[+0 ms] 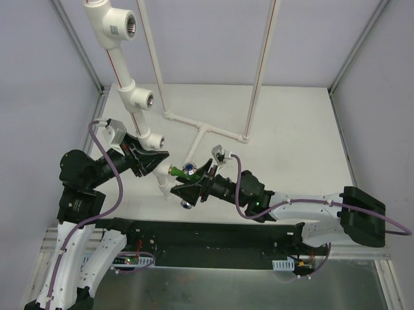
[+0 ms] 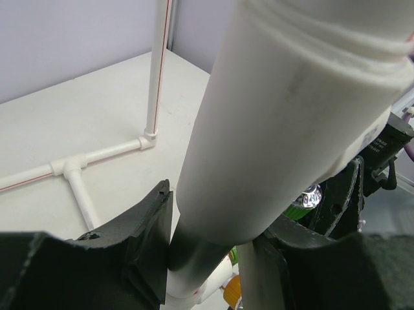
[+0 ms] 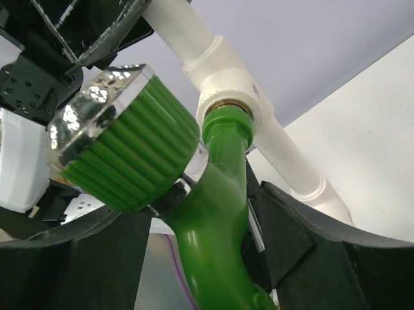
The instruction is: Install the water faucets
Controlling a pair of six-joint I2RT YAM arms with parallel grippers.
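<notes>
The green faucet (image 3: 213, 219), with its ribbed green and chrome handle (image 3: 126, 142), meets a brass-lined socket in the white pipe tee (image 3: 223, 84). My right gripper (image 1: 192, 175) stands open around its body; a gap shows beside the left finger (image 3: 84, 258) in the right wrist view. An orange faucet part (image 2: 231, 290) is lower down, mostly hidden, with a chrome knob (image 1: 186, 204) seen from above. My left gripper (image 1: 154, 164) straddles the white pipe (image 2: 278, 129), one finger (image 2: 145, 252) along each side; whether it is clamped does not show.
Up the same pipe are empty threaded sockets (image 1: 131, 26). A thinner white pipe frame (image 1: 204, 126) runs along the back of the white board (image 1: 291, 129). Both grippers are close together; the board's right side is clear.
</notes>
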